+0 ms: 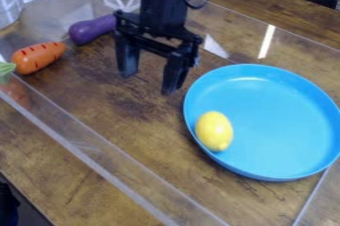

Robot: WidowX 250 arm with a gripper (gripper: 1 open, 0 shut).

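Note:
My black gripper hangs over the wooden table in the upper middle, open, with nothing seen between its fingers. To its left lie an orange carrot and, farther back, a purple eggplant. To its right, a blue plate holds a yellow oval object near its left side.
The table is bare in the middle and front left, below the gripper. Clear panels or edges run along the left and right sides. The back right of the table is free.

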